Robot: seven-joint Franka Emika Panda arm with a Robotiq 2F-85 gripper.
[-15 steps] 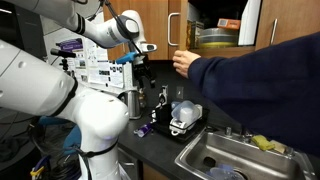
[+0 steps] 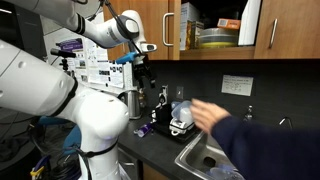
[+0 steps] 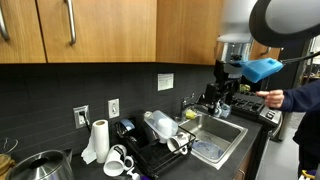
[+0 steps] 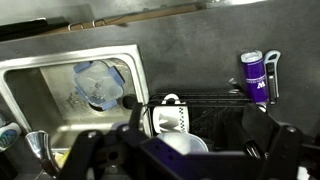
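My gripper hangs above the counter by the dish rack, pointing down. In the wrist view its dark fingers stand wide apart at the bottom, open, with no object visibly held. Beneath them in that view is the black dish rack, holding a white mug and a rounded translucent item. A purple can lies on the counter beside the rack. Inside the sink rests a clear plastic container. Exterior view 2 shows the gripper high over the counter, clear of everything there.
A person's sleeved arm reaches across the front of exterior view 1, covering part of the sink. Wooden cabinets overhang the counter. A paper towel roll stands left of the rack, with a single white mug lying on its side next to it.
The person's arm has lowered from the cabinet area, and the hand is now in front of the sink. My arm and gripper look unmoved.
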